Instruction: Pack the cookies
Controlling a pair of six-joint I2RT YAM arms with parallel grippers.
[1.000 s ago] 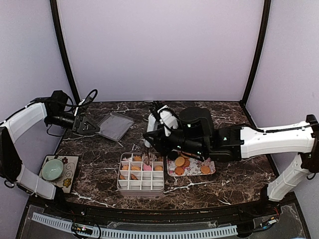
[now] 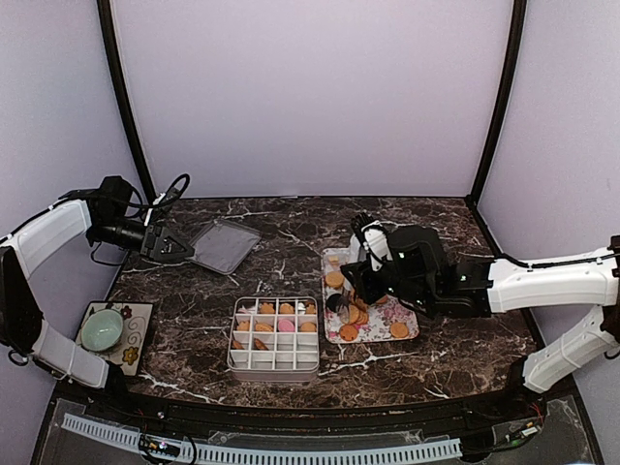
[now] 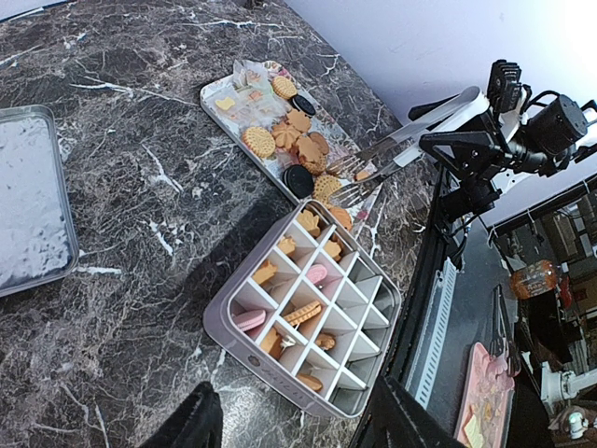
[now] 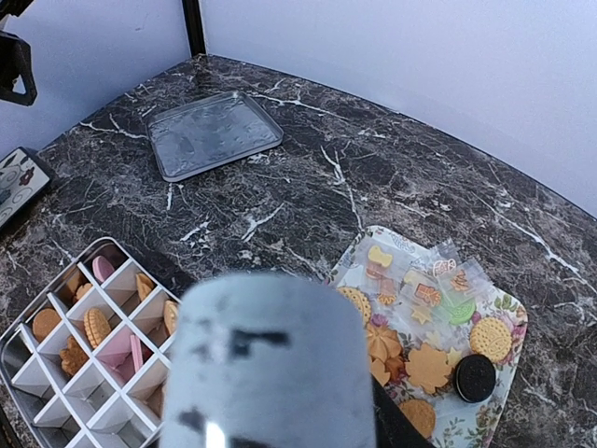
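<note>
My right gripper [image 2: 371, 273] is shut on a pair of silver tongs [image 3: 446, 116]. The fork-like tips of the tongs stand spread apart above the near end of the flowered cookie tray [image 2: 387, 317], with nothing clearly seen clamped between them. On that tray lie round cookies [image 3: 258, 141], flower-shaped ones and black sandwich cookies [image 4: 474, 377]. The divided box [image 2: 274, 365] stands left of the tray, with cookies in several compartments and its front row empty. Over the table's left side, my left gripper [image 2: 167, 247] is open; nothing shows between its fingers.
An empty grey metal tray [image 2: 225, 248] lies at the back left. A green bowl [image 2: 102, 330] rests on a patterned tray at the front left. Small packets [image 4: 458, 281] lie at one end of the cookie tray. Bare marble separates the metal tray from the box.
My right gripper has swung rightward with the tongs, from above the divided box to above the cookie tray. The left arm looks still.
</note>
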